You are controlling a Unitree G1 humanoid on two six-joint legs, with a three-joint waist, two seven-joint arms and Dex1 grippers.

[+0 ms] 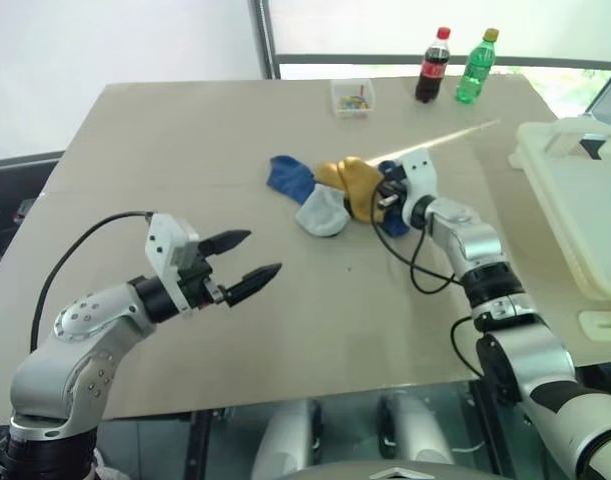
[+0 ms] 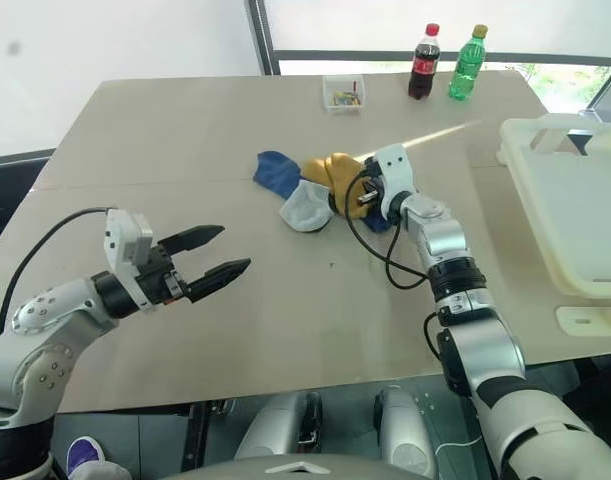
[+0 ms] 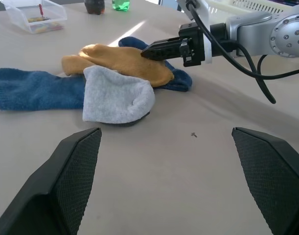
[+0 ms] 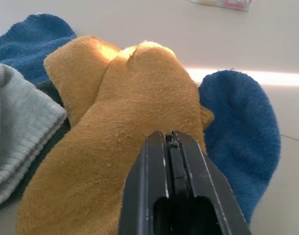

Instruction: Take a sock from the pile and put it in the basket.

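Observation:
A pile of socks lies mid-table: a mustard sock (image 4: 110, 132) on top, a grey one (image 3: 115, 95) at its front left, and blue socks (image 3: 39, 90) (image 4: 242, 122) sticking out on both sides. My right gripper is at the pile's right side, over the mustard sock. Its fingers are closed together with no cloth between them. My left gripper (image 1: 266, 254) hangs over the left of the table, fingers wide apart and empty. At the right edge stands the cream basket (image 1: 550, 215), seen only in part.
A small clear box (image 1: 353, 97) sits at the back, with a cola bottle (image 1: 433, 66) and a green bottle (image 1: 476, 67) to its right. Bare table surrounds the pile, widest in front of it.

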